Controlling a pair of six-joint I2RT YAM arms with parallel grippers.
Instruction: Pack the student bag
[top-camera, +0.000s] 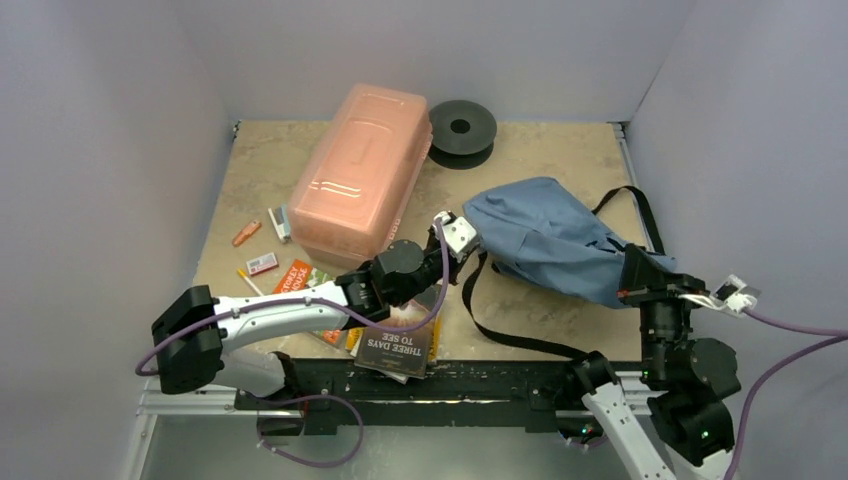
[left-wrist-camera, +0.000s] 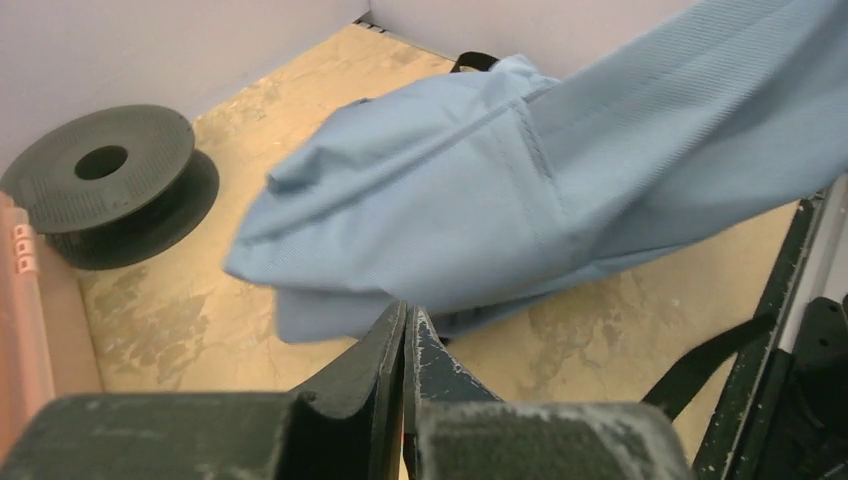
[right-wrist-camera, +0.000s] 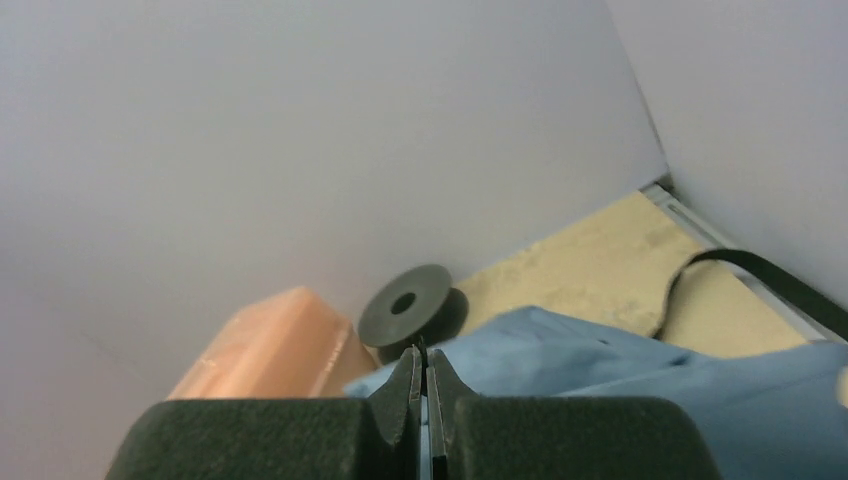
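The blue backpack (top-camera: 545, 235) lies crumpled at the right of the table, its near right end drawn up toward my right gripper (top-camera: 630, 292). That gripper is closed on a small dark zipper pull (right-wrist-camera: 420, 350) of the bag. In the left wrist view my left gripper is shut with nothing between its fingers; the bag's fabric is beyond the tips, outside them. The bag's opening is not visible. A dark book (top-camera: 395, 348) lies in the front left, partly under the left arm, beside an orange-covered book (top-camera: 297, 276).
A pink translucent bin (top-camera: 360, 165) fills the back left, next to a dark spool (top-camera: 462, 128). An eraser (top-camera: 262, 263), an orange item (top-camera: 246, 233) and a white-blue item (top-camera: 279, 222) lie left. A black strap (top-camera: 520, 341) crosses the front. The back right is clear.
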